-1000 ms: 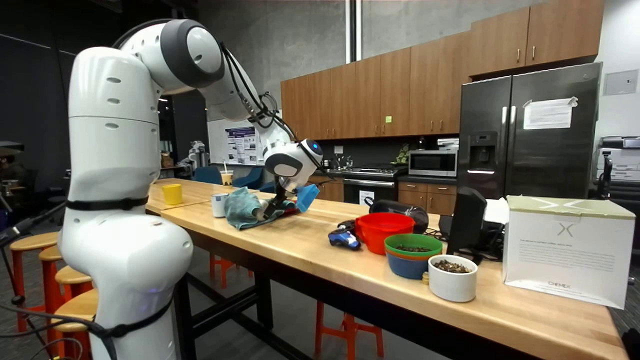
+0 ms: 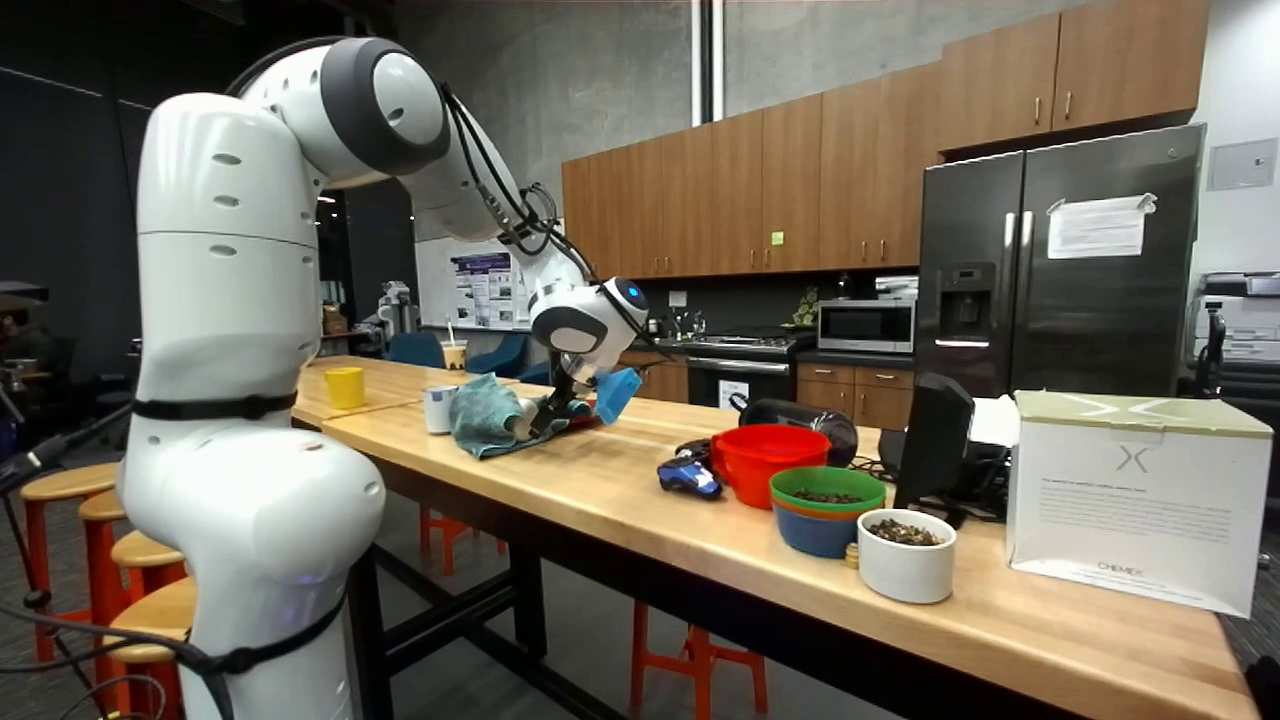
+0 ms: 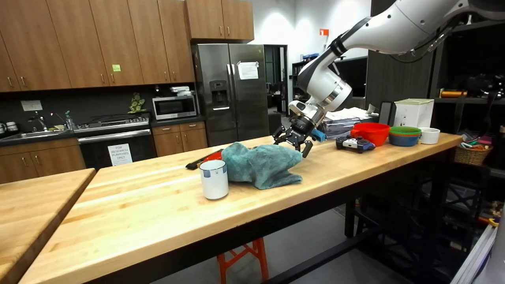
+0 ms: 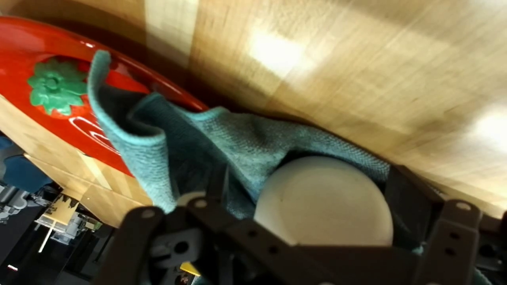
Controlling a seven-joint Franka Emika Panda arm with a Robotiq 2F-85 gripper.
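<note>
A teal towel [image 3: 265, 161] lies bunched on the wooden table, beside a white mug [image 3: 214, 180] with blue patches. In the wrist view, a pale round object [image 4: 328, 202] sits among the towel's folds, probably the end of something partly covered by the cloth. My gripper is open, with one finger on either side of that round end; contact cannot be made out. From the side, the gripper [image 3: 296, 141] appears tilted at the towel's right end. A red dish [image 4: 26, 54] with a green leaf ornament lies partly under the cloth.
Farther along the table stand a game controller [image 2: 690, 475], a red bowl [image 2: 768, 466], a green bowl [image 2: 828, 486], a white bowl [image 2: 907, 564] and a box [image 2: 1140, 504]. Bare tabletop [image 2: 600, 480] separates them from the towel. A yellow cup [image 2: 345, 386] stands at the far end.
</note>
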